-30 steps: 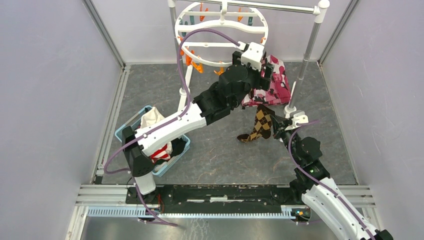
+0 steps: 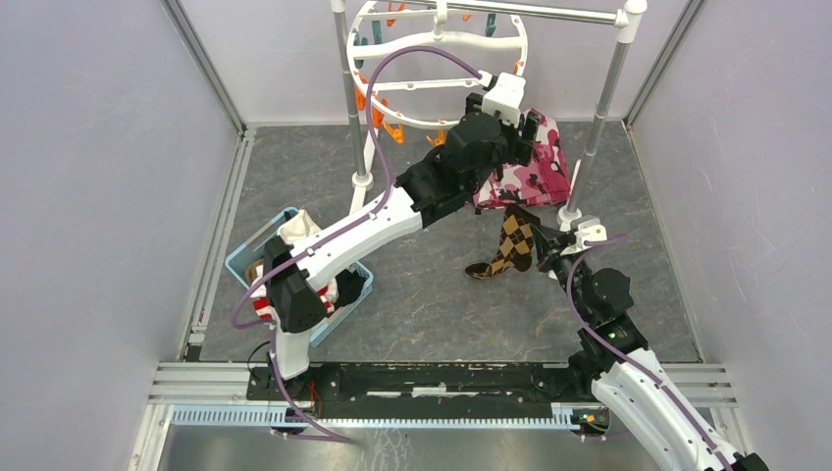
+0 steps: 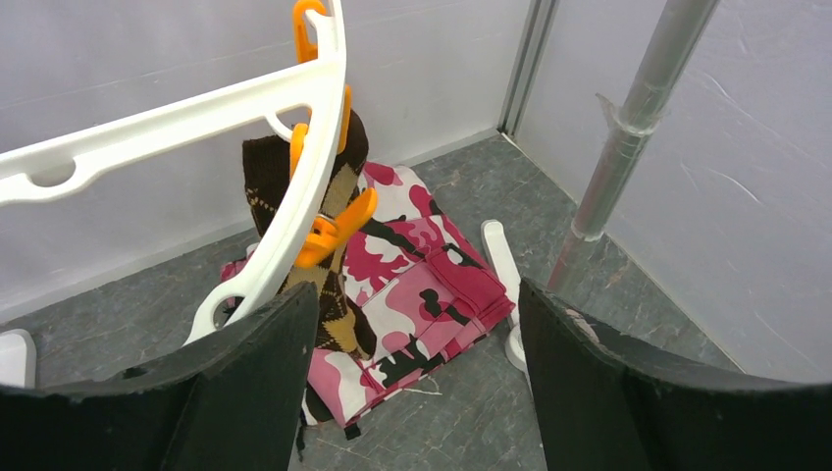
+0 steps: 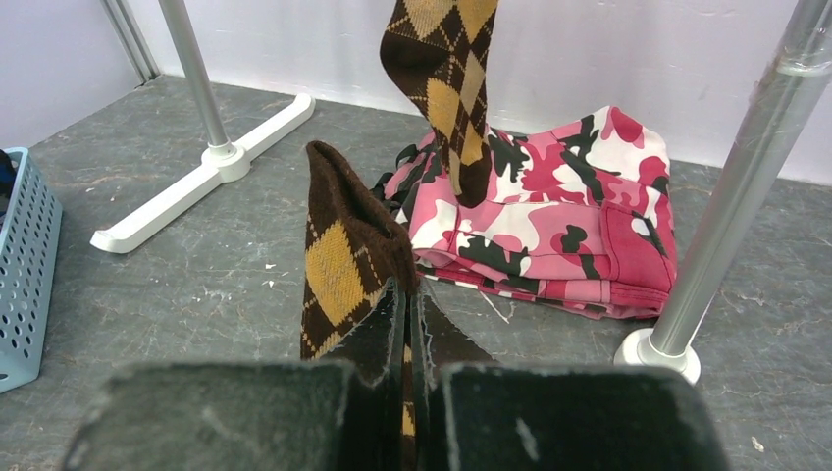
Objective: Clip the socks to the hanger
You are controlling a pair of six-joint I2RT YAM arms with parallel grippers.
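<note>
A brown and tan argyle sock (image 3: 270, 177) hangs at the rim of the white hanger (image 3: 196, 115), behind orange clips (image 3: 338, 231); part of it is hidden by the rim. Its lower end shows at the top of the right wrist view. Beside the rim my left gripper is open, fingers well apart with nothing between them. Low over the floor, my right gripper is shut on the cuff of a matching sock (image 4: 334, 275). In the top view that second sock (image 2: 515, 243) dangles below the right fingertips.
Pink camouflage cloth (image 4: 559, 211) lies folded on the floor at the back. A metal stand post (image 3: 628, 128) rises right of the left gripper. At the left stands a blue basket (image 2: 235, 263) with clothing inside. The middle of the floor is clear.
My left gripper has shifted slightly to the right and up in the top view, close to the hanger's right side. The right arm and its sock have stayed still.
</note>
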